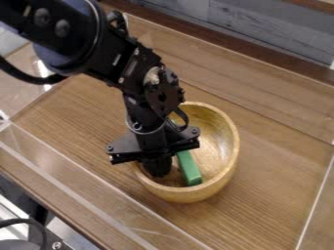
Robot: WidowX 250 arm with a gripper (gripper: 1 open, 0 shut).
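My black gripper (pixel 154 151) reaches down into a wooden bowl (pixel 222 137) near the front centre of the table, over its left side. A green object (pixel 188 168) lies in the bowl just right of the gripper. The fingertips are dark and low inside the bowl; nothing clearly shows between them, and the gripper looks shut.
The wooden table (pixel 268 137) is clear to the right and at the back. A dark brown wooden strip runs along the back edge. A cable hangs at the lower left.
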